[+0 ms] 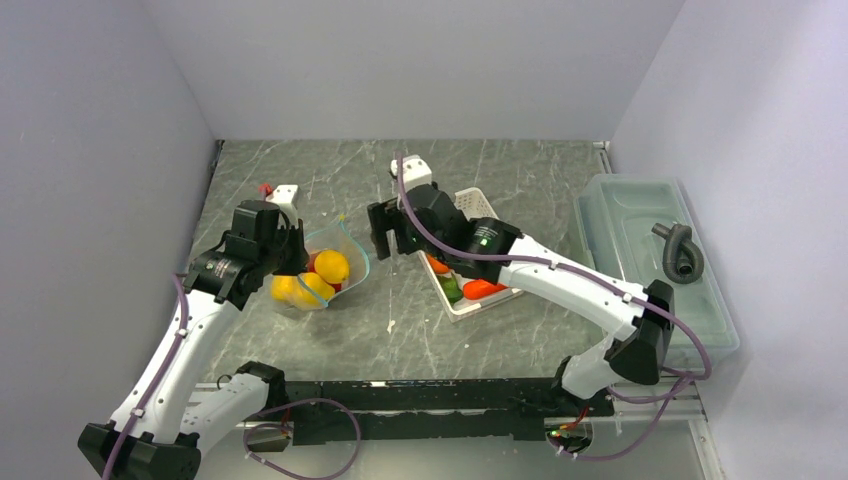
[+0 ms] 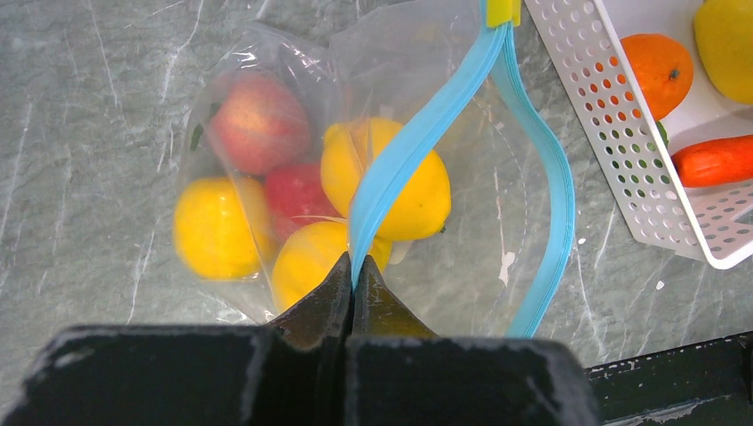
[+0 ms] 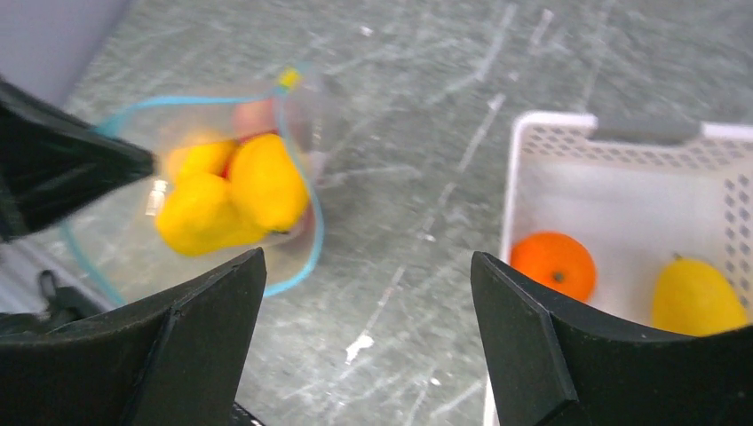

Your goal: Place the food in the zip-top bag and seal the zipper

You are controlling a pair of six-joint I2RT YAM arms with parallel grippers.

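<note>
A clear zip top bag (image 2: 479,257) lies at the left of the table with its mouth spread and its blue zipper strip (image 2: 417,142) showing. Inside are several pieces of food: yellow fruit (image 2: 217,229), a peach (image 2: 260,122) and a red fruit (image 2: 300,197). My left gripper is shut at the bag's near rim, where the strip's edge runs into its fingertips. Between the bag and the white basket (image 1: 470,309), my right gripper hangs open and empty. In the basket are an orange (image 2: 657,74), a carrot (image 2: 717,161), a yellow fruit (image 3: 699,296) and a green vegetable (image 1: 450,289).
A lidded clear bin (image 1: 640,240) with a grey hose piece (image 1: 680,252) on it stands at the right. The back of the table is clear, as is a strip between bag and basket. A yellow zipper slider (image 2: 503,11) sits at the strip's far end.
</note>
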